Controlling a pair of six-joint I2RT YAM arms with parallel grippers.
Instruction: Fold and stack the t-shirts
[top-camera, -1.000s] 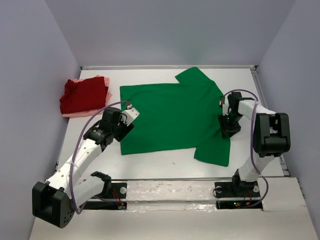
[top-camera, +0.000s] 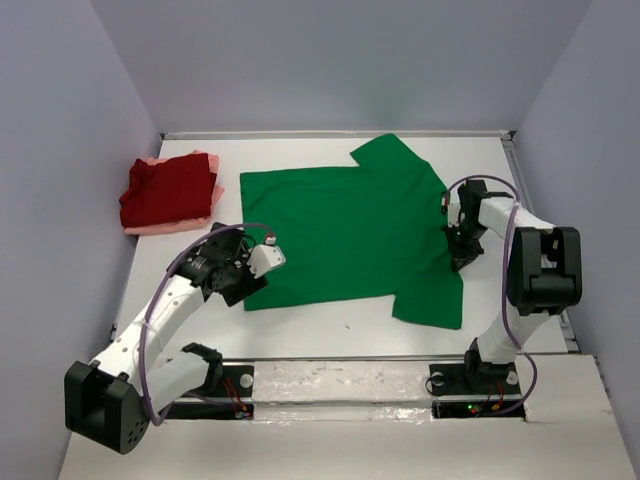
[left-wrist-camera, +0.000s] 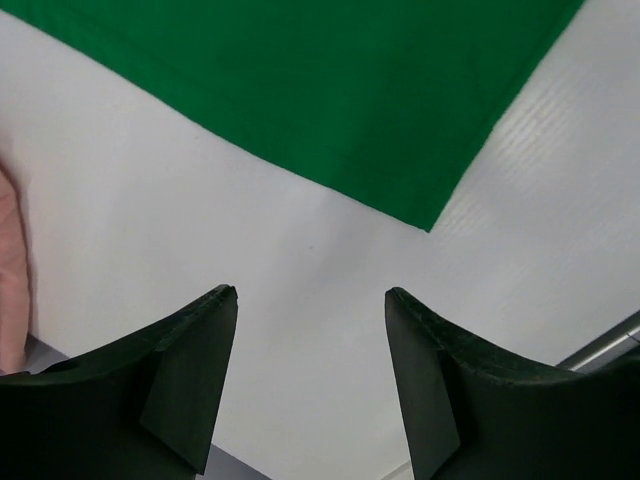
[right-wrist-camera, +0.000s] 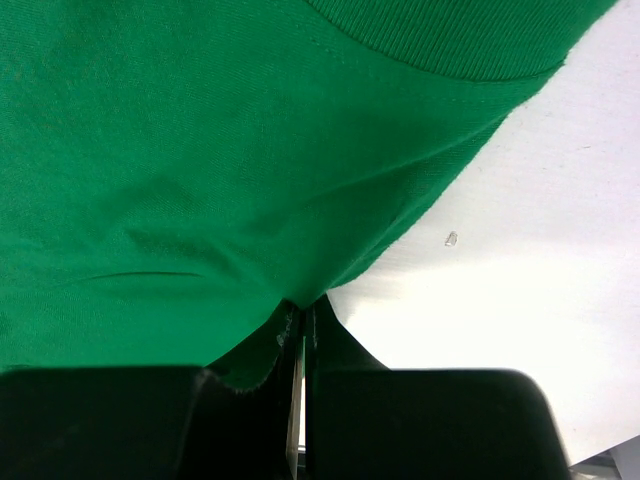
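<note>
A green T-shirt (top-camera: 340, 230) lies spread flat on the white table, sleeves toward the right. My left gripper hangs open above its near hem corner at the left, nothing between the fingers. My right gripper is shut at the shirt's edge beside the ribbed collar (right-wrist-camera: 450, 35), with the fabric pinched at its fingertips and slightly creased.
A folded red shirt (top-camera: 165, 190) lies on a pink one (top-camera: 170, 228) at the back left of the table. Bare table (top-camera: 330, 340) shows along the front. Walls bound the back and sides.
My left gripper has moved right and down toward the near hem corner. My right gripper has shut at the shirt's edge, and the lower sleeve has shifted slightly right.
</note>
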